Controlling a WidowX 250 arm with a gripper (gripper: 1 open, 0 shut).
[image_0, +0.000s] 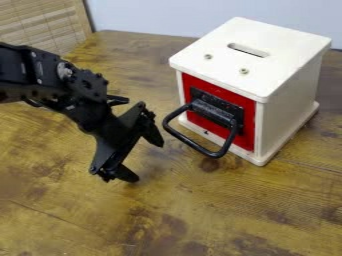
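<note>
A white wooden box (289, 115) with a slot and two bolts on top stands on the right, its red front panel (205, 127) fitted with a black latch and a black loop handle (214, 150) that sticks out toward the arm. My black gripper (138, 150) is to the left of the handle, apart from it, its two fingers spread open with nothing visible between them, low over the wooden table.
The wooden table (187, 220) is clear in front and around the box. A woven panel (34, 25) stands at the back left, and a pale wall (147, 15) runs behind.
</note>
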